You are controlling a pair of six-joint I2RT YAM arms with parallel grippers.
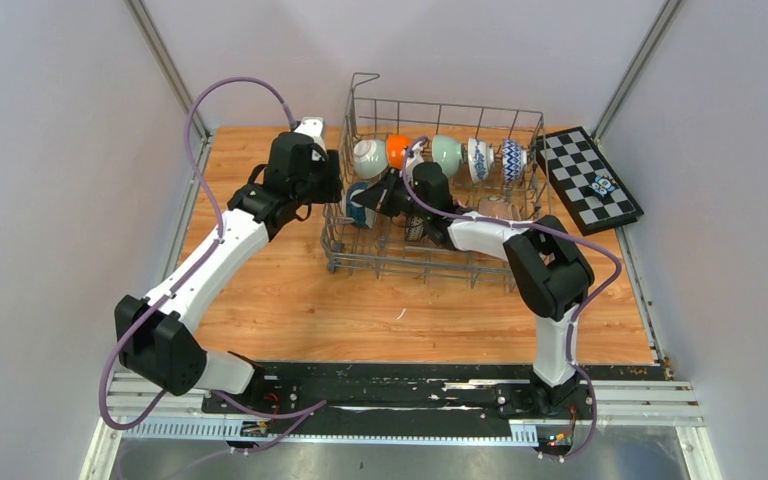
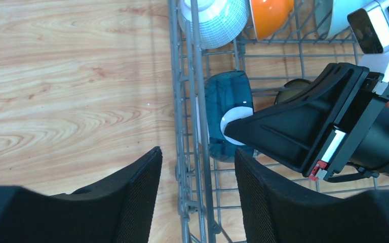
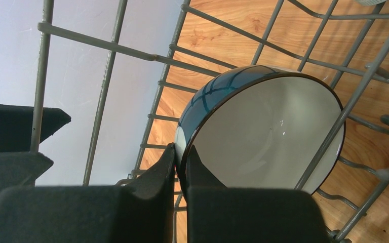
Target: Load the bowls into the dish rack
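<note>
A wire dish rack (image 1: 430, 272) holds bowls in a back row: pale green (image 1: 368, 158), orange (image 1: 397, 150), celadon (image 1: 447, 153) and blue-patterned ones (image 1: 513, 160). A blue bowl with white inside (image 3: 268, 131) lies on its side at the rack's left end. My right gripper is shut on that bowl's rim. My left gripper is at the rack's left wall, part open with the rack's rim wire between its fingers.
A checkered board (image 1: 585, 180) lies right of the rack. The wooden table (image 1: 260, 320) is clear in front and left of it. Both arms are close together at the rack's left end.
</note>
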